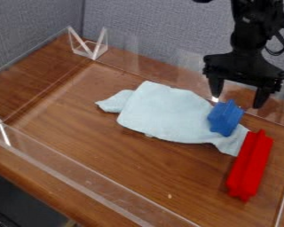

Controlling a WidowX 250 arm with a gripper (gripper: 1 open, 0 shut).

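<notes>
My gripper (243,82) is at the upper right, black, open with its two fingers spread, hanging above the back right of the wooden table. Below it a blue block (225,117) rests on the right part of a crumpled pale cloth (162,111), which spreads across the middle of the table. A long red object (250,164) lies at the front right, beside the cloth.
The wooden table (97,164) is mostly bare on the left and at the front. A small white wire-like object (88,44) stands at the back left. A grey wall is behind the table.
</notes>
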